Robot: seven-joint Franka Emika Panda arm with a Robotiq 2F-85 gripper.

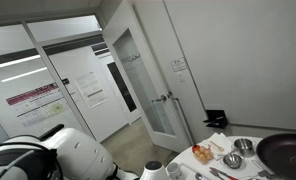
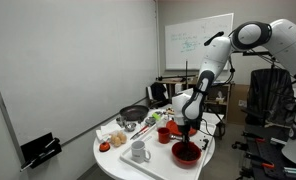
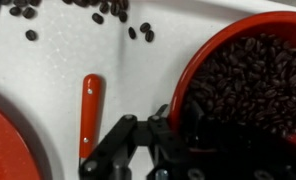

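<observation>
In the wrist view, a red bowl (image 3: 184,82) stands at the right, filled with dark coffee beans (image 3: 250,85). My gripper is at the bowl's near left rim, its dark fingers close around that edge. Whether they press on the rim is hard to make out. From exterior view 2 the same bowl (image 2: 186,153) sits near the table's front edge, with the gripper (image 2: 187,138) reaching down to it from above. Exterior view 1 shows only part of the white arm (image 1: 78,155), the fingertips being out of frame.
A red-handled utensil (image 3: 90,115) lies left of the bowl, beside a red round item (image 3: 8,150). Loose beans (image 3: 113,8) are scattered on the white surface. A white mug (image 2: 140,152), a red mug (image 2: 164,135), a tomato (image 2: 104,147) and a black pan (image 2: 134,112) stand elsewhere on the table.
</observation>
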